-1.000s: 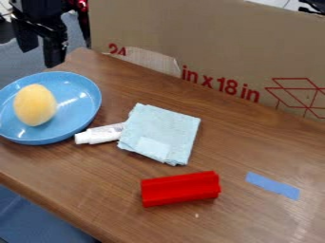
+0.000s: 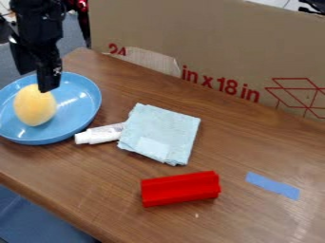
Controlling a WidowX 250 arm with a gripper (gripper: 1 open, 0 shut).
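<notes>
A yellow rounded object point(image 2: 36, 108) rests in a blue plate point(image 2: 76, 112) at the left of the camera view. My black gripper point(image 2: 40, 82) is over the back of the plate, open, its lower end just above and behind the yellow object. A white tube point(image 2: 99, 135) and a folded light-blue cloth point(image 2: 160, 131) lie right of the plate. A red block point(image 2: 180, 188) lies nearer the front.
A large cardboard box point(image 2: 216, 43) stands along the back. A blue tape strip point(image 2: 272, 186) is on the wooden table point(image 2: 254, 142), whose right part is mostly clear. The table's edge runs along the lower left.
My gripper has come down and slightly left, closer to the yellow object in the plate. The objects on the table have not visibly moved.
</notes>
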